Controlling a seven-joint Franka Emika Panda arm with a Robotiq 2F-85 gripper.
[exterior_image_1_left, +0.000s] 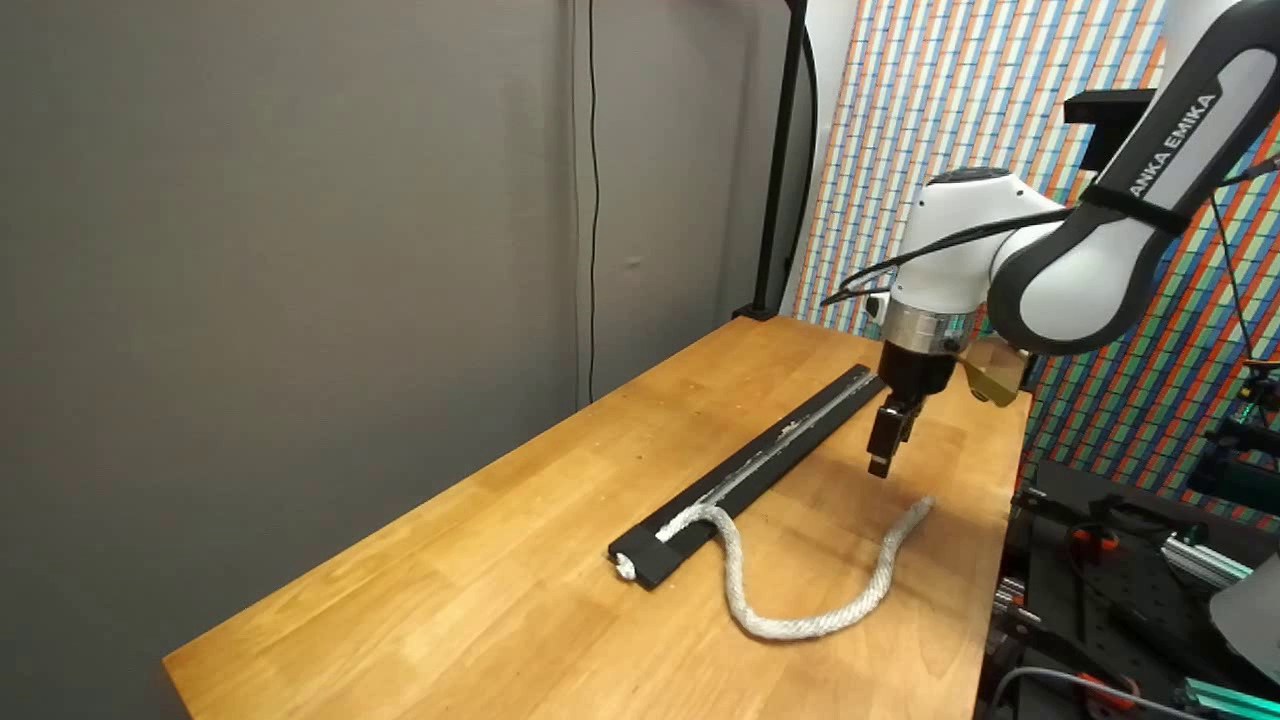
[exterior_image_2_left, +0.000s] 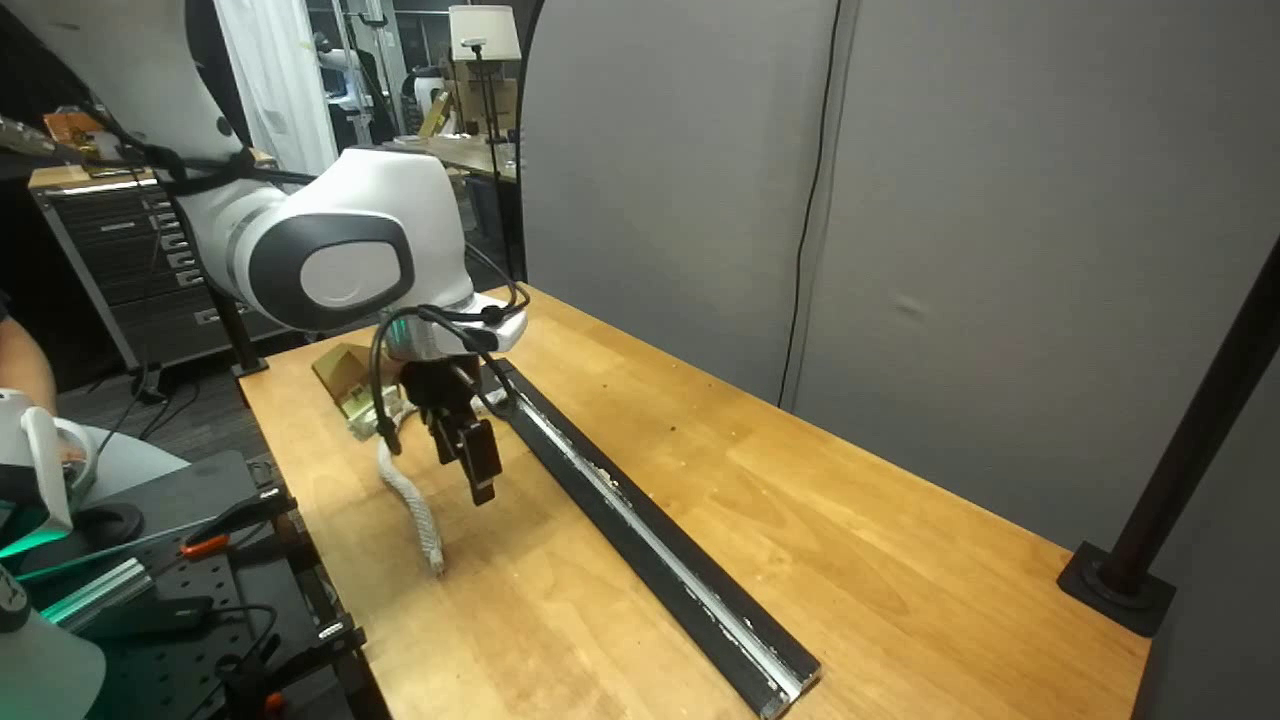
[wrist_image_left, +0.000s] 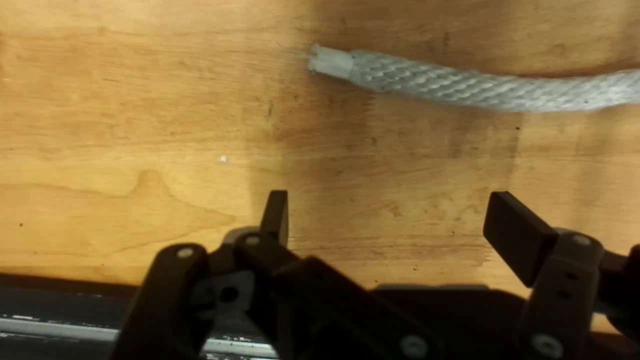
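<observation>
A pale braided rope (exterior_image_1_left: 792, 626) curves across the wooden table, one end threaded at the near end of a long black grooved bar (exterior_image_1_left: 786, 454). Its free end points away from that junction, bare on the wood. Over the table, between the bar and the rope's free end, hangs my gripper (exterior_image_1_left: 879, 470), in the air. The wrist view has my gripper open, its fingers wide apart with only table below. There the rope (wrist_image_left: 480, 87) lies beyond the fingertips, and the bar (wrist_image_left: 60, 330) shows at the lower left. In exterior view 2 the arm partly hides the rope (exterior_image_2_left: 420, 516).
The table (exterior_image_1_left: 480, 600) is clear left of the bar. A black post (exterior_image_2_left: 1152, 516) stands at a table corner. Equipment on a dark cart (exterior_image_1_left: 1116, 576) borders the table's right edge. A grey partition (exterior_image_1_left: 300, 300) runs along the left side.
</observation>
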